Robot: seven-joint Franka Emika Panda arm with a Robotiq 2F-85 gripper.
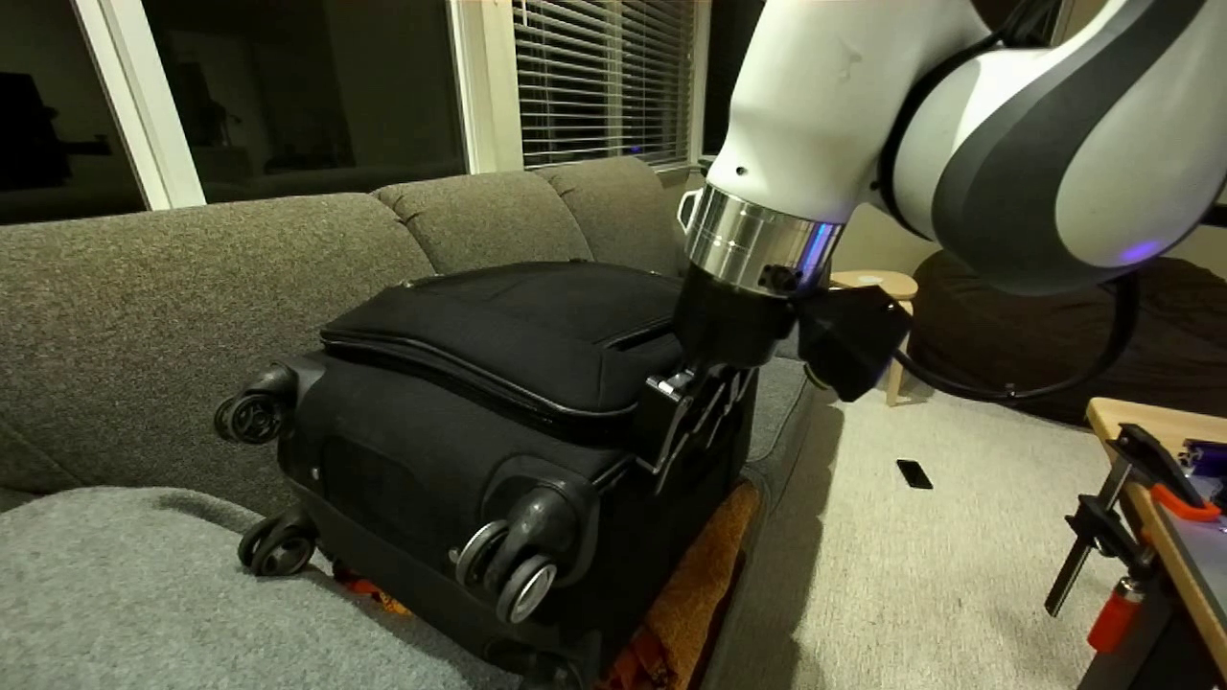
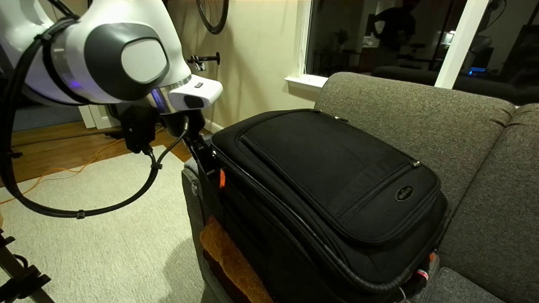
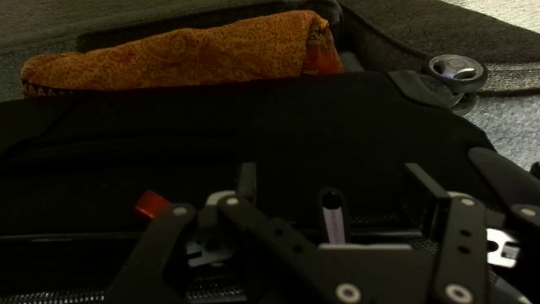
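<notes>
A large black suitcase (image 1: 483, 379) lies on the couch with its wheels facing the camera of exterior view 1. Against its side, near the top seam, is my gripper. The fingers (image 3: 247, 181) stand apart. A zipper pull (image 3: 335, 223) with a pale strip shows between them, and neither finger visibly touches it. Left of the fingers, an orange-red tag (image 3: 152, 204) hangs at the suitcase; exterior view 2 has the orange tag (image 2: 222, 178) just below the gripper.
An orange patterned cloth (image 3: 192, 53) lies along the suitcase's lower side. The couch back (image 1: 207, 299) rises behind it. Open carpet (image 1: 897, 575) with a black phone (image 1: 914, 473) lies beside the couch. A clamp (image 1: 1110, 523) grips a table edge at right.
</notes>
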